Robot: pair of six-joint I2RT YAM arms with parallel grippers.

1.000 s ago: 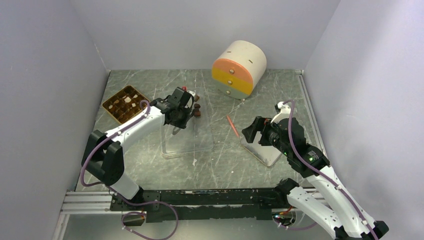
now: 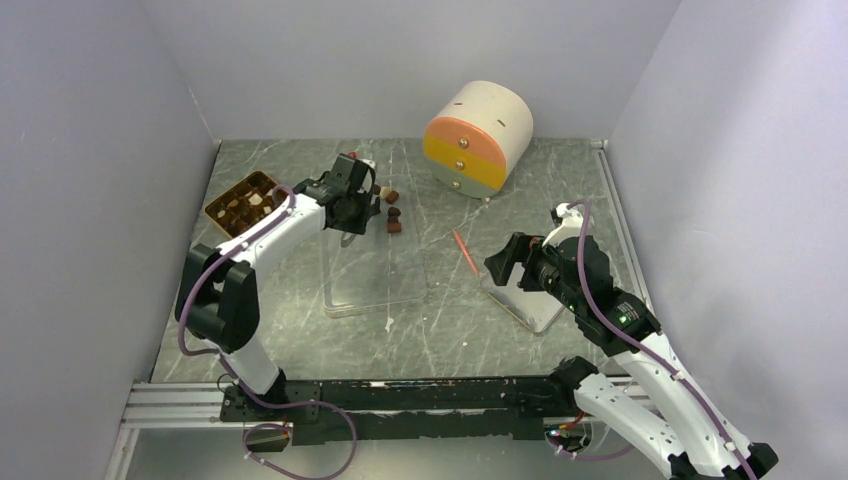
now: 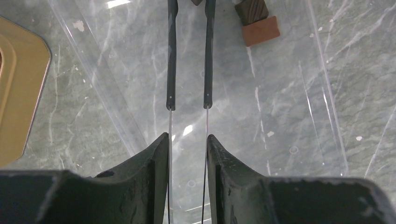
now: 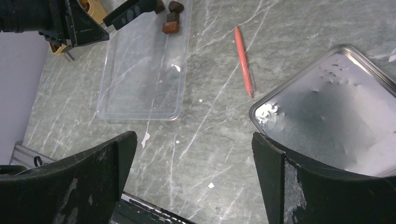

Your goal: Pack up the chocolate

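My left gripper is shut on metal tongs with black tips (image 3: 171,79), reaching over the clear tray (image 3: 289,107). In the left wrist view a dark chocolate (image 3: 251,10) and a brown chocolate (image 3: 260,31) lie right of the tips; another piece shows partly at the top edge, between the tongs' arms. From above, several chocolates (image 2: 394,227) sit at the tray's back right. The gold compartment box (image 2: 248,205) with pieces in it stands left of the tray. My right gripper is open and empty, above the table's right side.
A rounded drawer cabinet (image 2: 478,138) stands at the back. A red pen-like stick (image 4: 243,60) lies right of the clear tray, beside a metal tray (image 4: 327,116). The front middle of the table (image 2: 440,345) is mostly bare.
My left gripper, with the tongs, has moved toward the back left over the clear tray. The right arm has not moved.
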